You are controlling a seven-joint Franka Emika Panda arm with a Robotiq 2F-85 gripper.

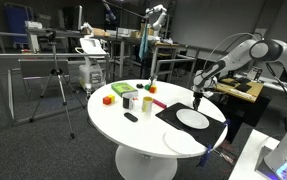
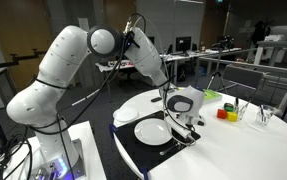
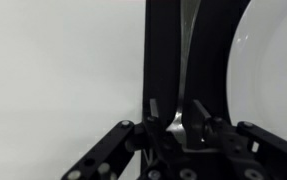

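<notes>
A silver utensil (image 3: pixel 186 65) lies lengthwise on a black mat (image 3: pixel 162 50) in the wrist view. Its near end reaches between the fingers of my gripper, which stand apart on either side of it. A white plate (image 3: pixel 273 70) is close by on the right. From the side, my gripper (image 1: pixel 196 104) is low at the far edge of the mat, by the white plate (image 1: pixel 192 118). In the other exterior view the plate (image 2: pixel 153 132) and part of the utensil (image 2: pixel 167 151) show beside my gripper (image 2: pixel 192 135).
Another white plate (image 1: pixel 165 142) overlaps the mat's edge. Mugs (image 1: pixel 147 104), colored blocks (image 1: pixel 108 100), a green tray (image 1: pixel 123 87) and a dark object (image 1: pixel 131 117) stand elsewhere on the round table. In the wrist view, the white surface (image 2: pixel 243 150) to the left of the mat is clear.
</notes>
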